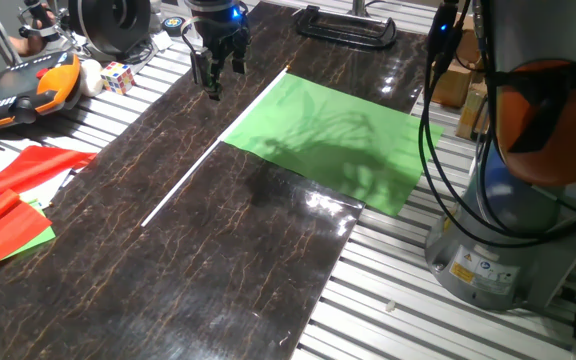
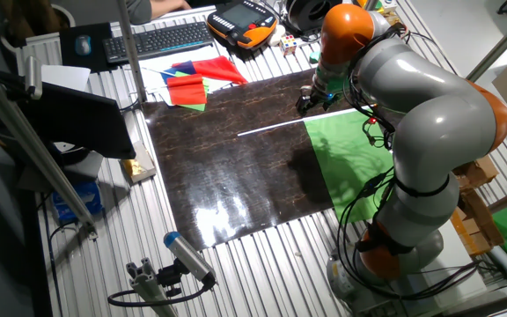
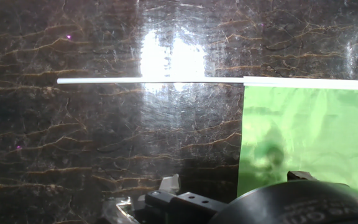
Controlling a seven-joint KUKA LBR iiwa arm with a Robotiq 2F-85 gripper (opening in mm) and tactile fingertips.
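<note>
A green flag lies flat on the dark marbled board, its white stick running along one edge and out past the cloth. In the wrist view the bare stick reaches left of the green cloth. My gripper hangs over the board, above the stick, and clear of both. Its dark fingers look apart, with nothing seen between them. Exterior view 2 has the gripper above the stick; the wrist view cuts off the fingertips.
Red, blue and green flags lie in a pile at the board's far-left corner. An orange-black pendant, a puzzle cube and a keyboard stand beyond the board. A black clamp-like frame rests at its end.
</note>
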